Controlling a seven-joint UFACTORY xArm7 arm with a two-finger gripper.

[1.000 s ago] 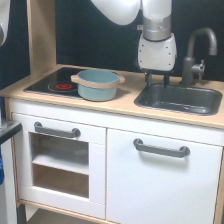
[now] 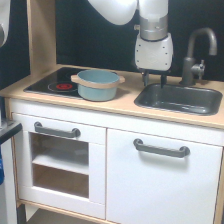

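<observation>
My gripper (image 2: 154,78), with dark fingers under a white hand, hangs above the left part of the sink. Its fingers stand apart with nothing visible between them, so it looks open. A blue-green pot (image 2: 97,90) with tan handles sits upright on the dark stovetop (image 2: 50,83), partly over its right edge. The pot is to the left of the gripper and clear of it. A red mark shows on the stovetop beside the pot.
The dark sink (image 2: 181,98) and curved faucet (image 2: 195,60) are at the right, with the faucet close to my hand. Below the counter (image 2: 122,108) are an open-fronted oven door (image 2: 58,150) and a white cabinet door (image 2: 158,175), both with grey handles.
My gripper has shifted slightly to the left. The pot and the doors have not visibly moved.
</observation>
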